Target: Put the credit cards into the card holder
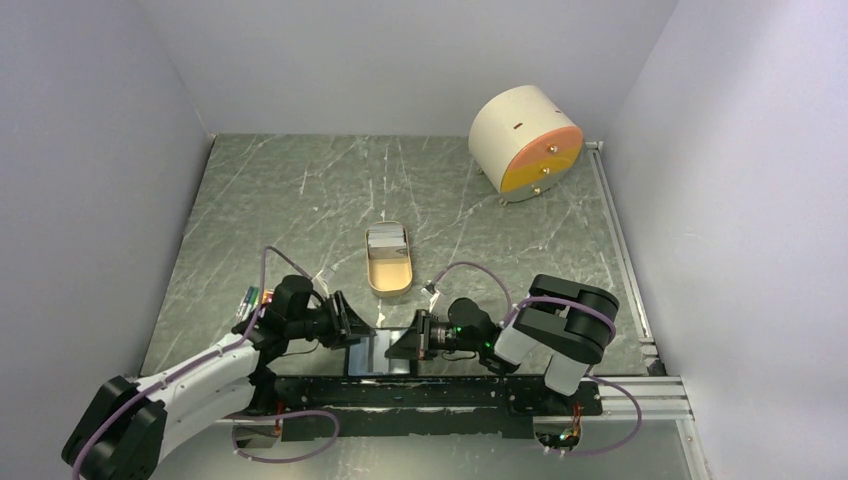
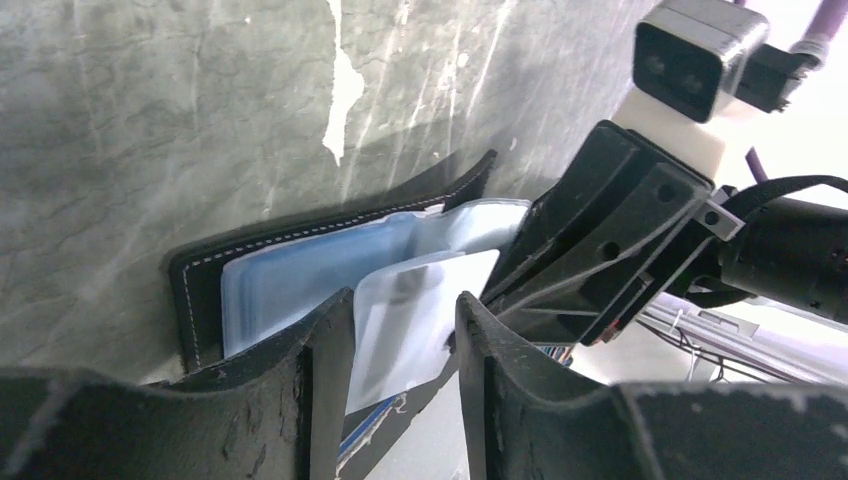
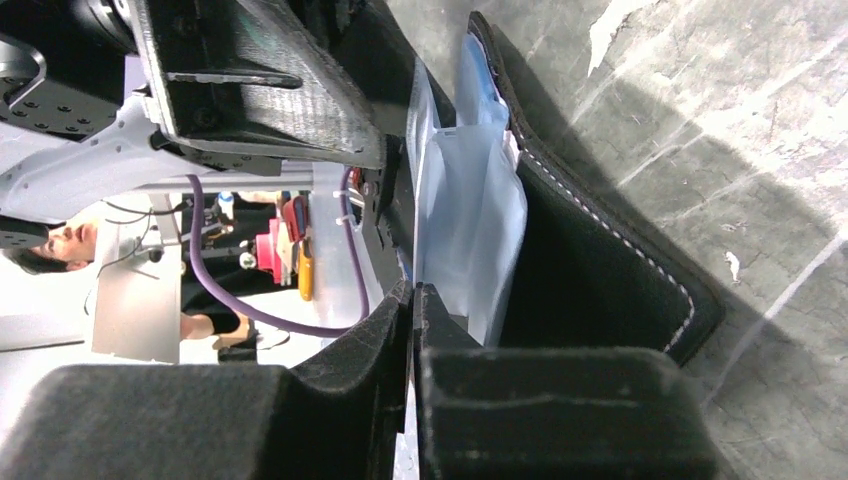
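The black card holder (image 1: 360,355) with pale plastic sleeves lies open at the table's front edge between both grippers. In the left wrist view a sleeve (image 2: 410,320) stands raised between the part-open fingers of my left gripper; contact is unclear. My right gripper has its narrow fingertips at the sleeves (image 3: 465,200), close together around a thin edge; whether they grip it is unclear. In the top view a tan tray (image 1: 388,270) holds a stack of cards (image 1: 386,236).
A cream round drawer box (image 1: 525,140) stands at the back right. Colourful items (image 1: 250,300) lie beside the left arm. The back left of the table is clear.
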